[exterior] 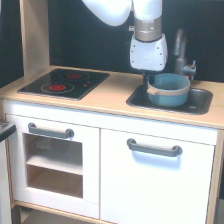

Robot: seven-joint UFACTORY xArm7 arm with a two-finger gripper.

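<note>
A blue-grey pot sits in the dark sink at the right of the toy kitchen's counter. The white arm comes down from the top of the view. Its dark gripper is low at the pot's left side, close to the rim. The fingers are small and dark against the sink and pot, so I cannot tell whether they are open or shut, or whether they touch the pot.
A grey faucet rises behind the pot. On the left of the wooden counter lies a black stove top with red rings. Bare counter separates stove and sink. Below are a shelf opening and a white cabinet door.
</note>
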